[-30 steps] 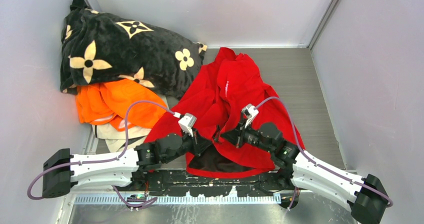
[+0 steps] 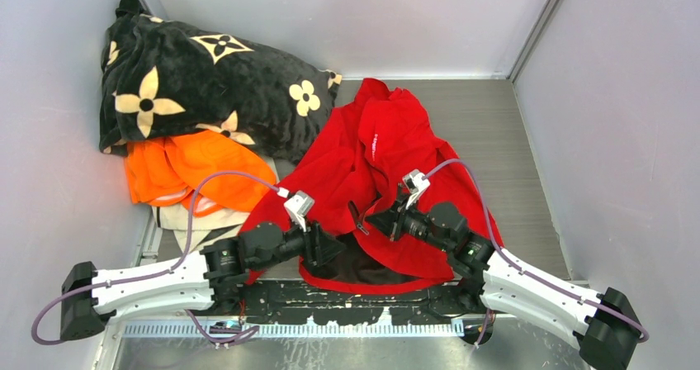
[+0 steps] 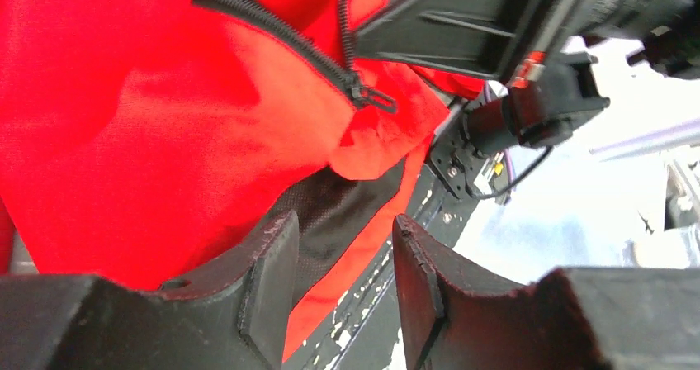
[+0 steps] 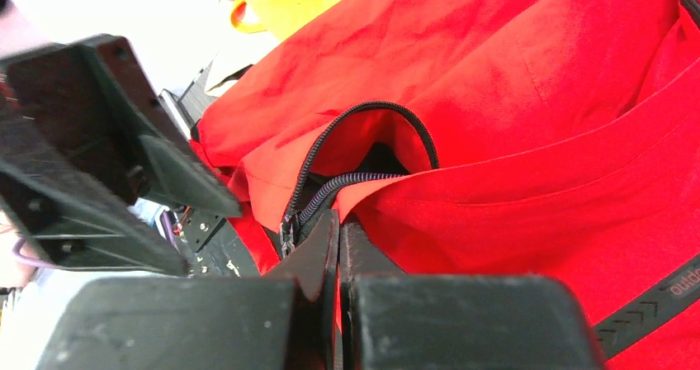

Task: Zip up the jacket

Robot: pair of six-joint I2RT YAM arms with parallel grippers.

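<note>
The red jacket (image 2: 396, 139) lies in front of both arms, its black zipper (image 3: 289, 35) ending in a slider with a pull tab (image 3: 371, 97). My left gripper is open with nothing between its fingers, just below the slider and apart from it. My right gripper is shut on the red fabric's edge beside the zipper, close to the slider (image 4: 289, 231).
A dark patterned pillow (image 2: 198, 89) and orange garments (image 2: 206, 172) fill the back left. Grey floor (image 2: 487, 139) is bare at the right, bounded by white walls (image 2: 619, 139).
My left gripper has moved up, left and toward the front, away from the zipper, and the jacket's lower hem has shifted slightly left. My right gripper has hardly moved.
</note>
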